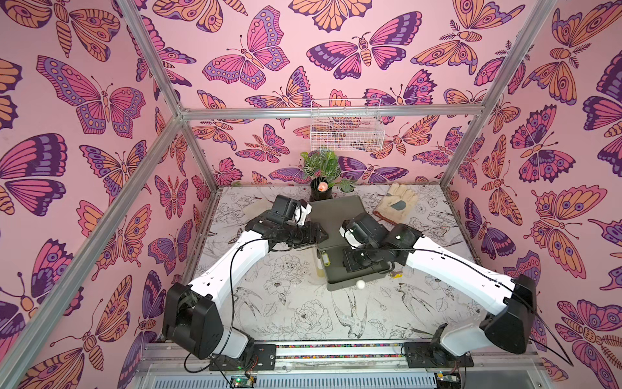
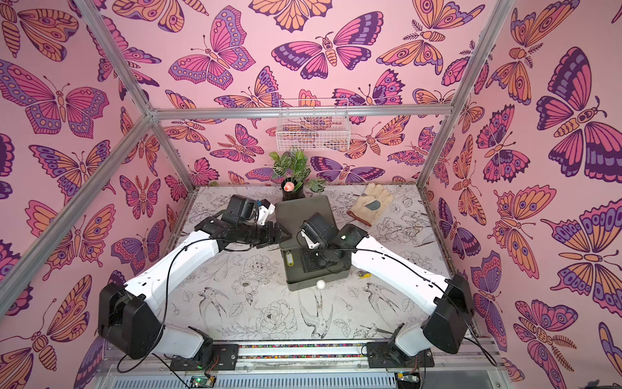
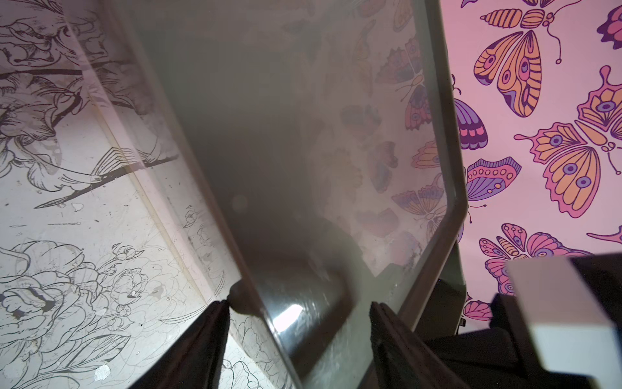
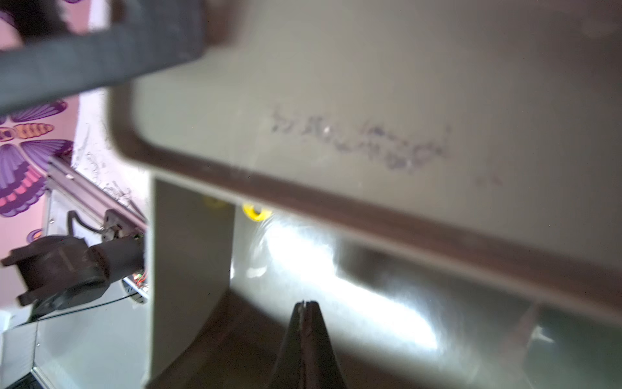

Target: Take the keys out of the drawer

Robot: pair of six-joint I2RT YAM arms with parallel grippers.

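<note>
A grey drawer unit [image 1: 338, 208] stands mid-table with its open drawer [image 1: 340, 282] toward the front. A small pale yellow-green item [image 1: 324, 258] lies in the drawer's left part. My left gripper [image 1: 311, 234] is at the unit's left side, fingers part open around a tray edge in the left wrist view. My right gripper is shut, nothing visible between its fingers, reaching into the drawer's right part. A yellow ring [image 4: 256, 211] shows inside the drawer in the right wrist view; whether it belongs to keys I cannot tell.
A potted plant [image 1: 320, 168] stands behind the unit, a glove [image 1: 396, 204] at back right. A white ball [image 1: 360, 284] is in front of the drawer, a small yellow object [image 1: 396, 274] to its right. The table's front left is clear.
</note>
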